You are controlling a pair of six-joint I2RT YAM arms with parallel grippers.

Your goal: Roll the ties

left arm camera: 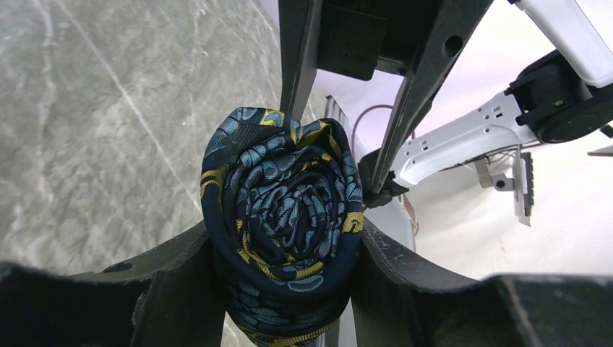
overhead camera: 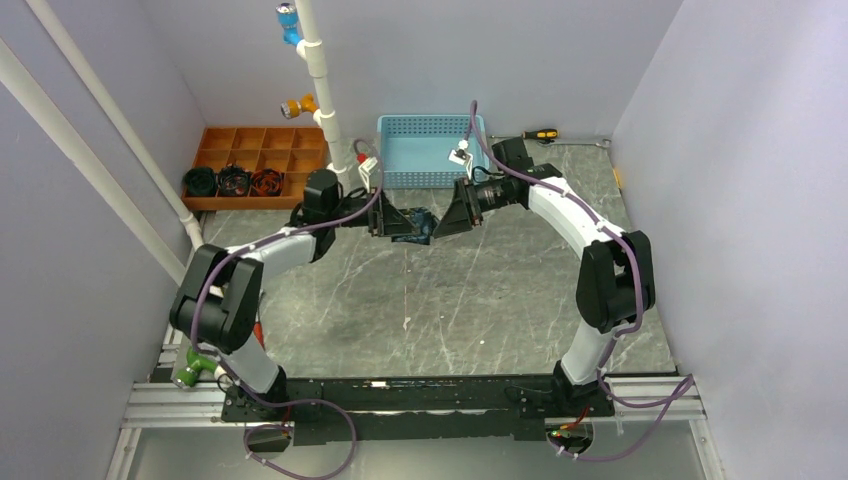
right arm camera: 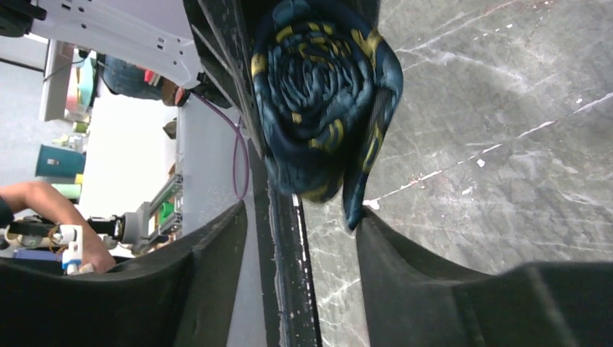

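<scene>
A dark blue tie with yellow markings is wound into a thick spiral roll, held off the table by my left gripper, which is shut on it. In the right wrist view a loose flap of the tie hangs beside the coil, its tip close to one finger. My right gripper is part open just right of the roll, with no part of the tie clearly gripped. The left wrist view shows its spread fingers behind the roll.
An orange compartment box at the back left holds three rolled ties, one of them red and black. Behind the grippers stands an empty blue basket. A screwdriver lies at the back right. The front tabletop is clear except at the left, where a green-and-white fitting and a red-handled tool lie.
</scene>
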